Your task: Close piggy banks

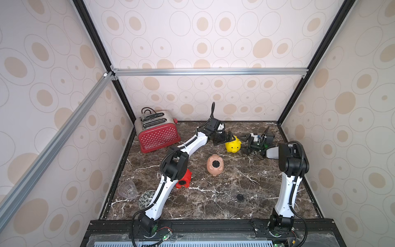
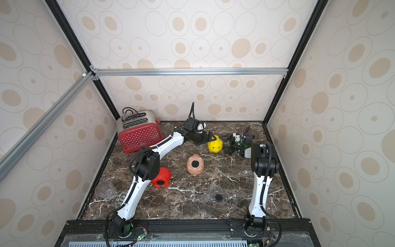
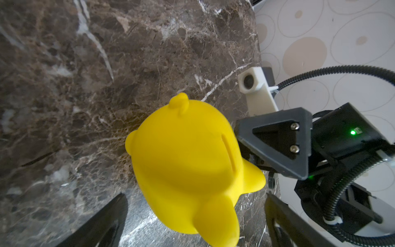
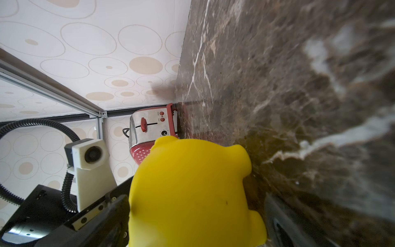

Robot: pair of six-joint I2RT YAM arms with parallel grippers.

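Observation:
A yellow piggy bank [image 1: 233, 145] stands upright at the back, with my left gripper open around it from the left and my right gripper open around it from the right. Both wrist views show it between the fingertips. Nearer the middle, a pink piggy bank [image 1: 210, 168] shows a black round spot on top. A red piggy bank [image 2: 164, 173] with a black round spot lies beside the left arm. A small black disc [image 2: 218, 197] lies alone toward the front right.
A red and steel toaster [image 1: 158, 135] fills the back left corner. A clear cup [image 1: 127, 189] and a speckled round object [image 1: 146, 197] sit at the front left, partly near the left arm. The right front of the table [image 1: 263, 189] is fairly clear.

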